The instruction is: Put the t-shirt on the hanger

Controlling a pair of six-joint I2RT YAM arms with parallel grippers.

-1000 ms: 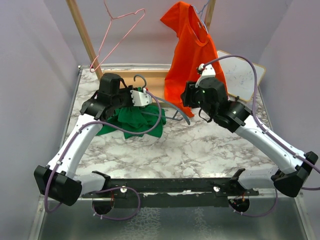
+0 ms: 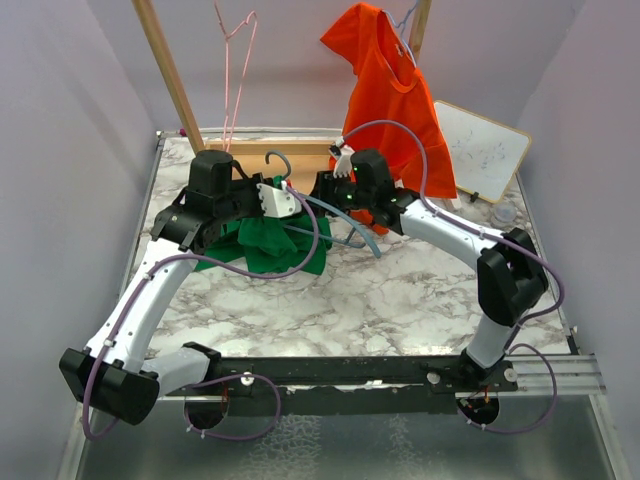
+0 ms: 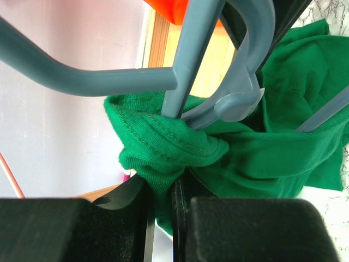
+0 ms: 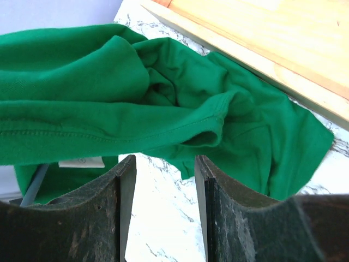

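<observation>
The green t-shirt lies bunched on the marble table, with a grey-blue hanger over and partly inside it. My left gripper is shut on a gathered edge of the green cloth, below the hanger's hook. My right gripper stands at the shirt's right side, by the hanger. In the right wrist view the right gripper is open, with a folded hem of the shirt just above its fingertips.
An orange t-shirt hangs at the back right, and an empty pink hanger at the back left. A wooden board lies behind the shirt. A whiteboard is at the right. The front table is clear.
My right gripper has moved left from the right side to the shirt and hanger. The pink hanger has swung. The left gripper stays in place.
</observation>
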